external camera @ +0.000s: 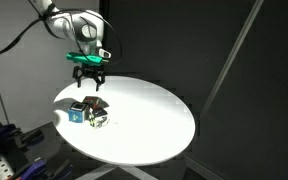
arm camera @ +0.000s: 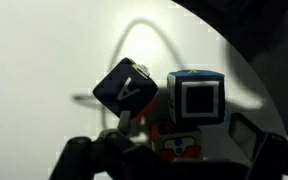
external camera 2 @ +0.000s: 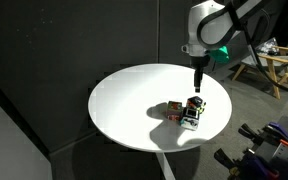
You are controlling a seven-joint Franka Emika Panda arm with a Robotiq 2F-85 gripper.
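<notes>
Three cubes stand close together near the table's edge. In the wrist view, a dark cube marked with a letter A [arm camera: 130,89] sits turned at an angle on the left. A blue-edged cube with a dark square face [arm camera: 197,97] is to its right, and a red patterned cube [arm camera: 174,140] shows below, partly hidden by my gripper. In exterior view 1 the light-blue cube [external camera: 77,113] is nearest the left. My gripper [external camera: 87,83] hangs above the group, fingers apart, nothing between them; in exterior view 2 the gripper [external camera 2: 196,82] is clear of the cubes.
The round white table [external camera: 149,125] is bare apart from the cubes, with wide free room away from them. Dark equipment [external camera: 14,145] stands on the floor beside the table. A wooden chair [external camera 2: 269,65] is behind the arm.
</notes>
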